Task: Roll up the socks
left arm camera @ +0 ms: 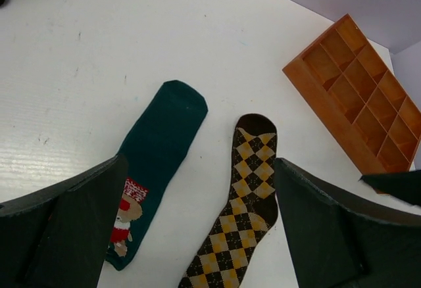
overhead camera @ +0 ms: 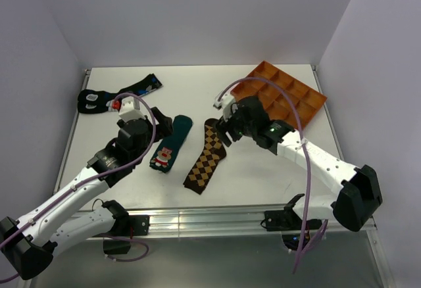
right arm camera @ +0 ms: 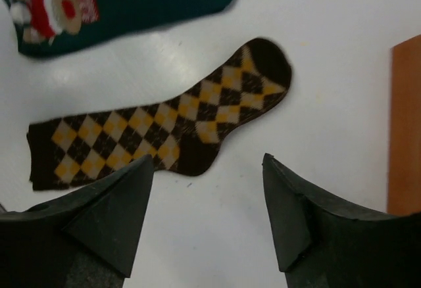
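Observation:
A brown and tan argyle sock [overhead camera: 206, 160] lies flat near the middle of the table, its toe toward the back. To its left is a flat dark green sock [overhead camera: 174, 140] with a bear figure on it. My left gripper stands open above these two socks with nothing between its fingers. In the right wrist view the argyle sock [right arm camera: 151, 127] lies below and beyond my right gripper, whose fingers are apart and empty. From above, the right fingertips [overhead camera: 223, 137] overlap the toe end of the argyle sock.
Dark patterned socks [overhead camera: 99, 101] lie at the back left. An orange-brown divided box [overhead camera: 247, 84] with empty compartments sits at the back right. Bare table shows at the back middle and front right.

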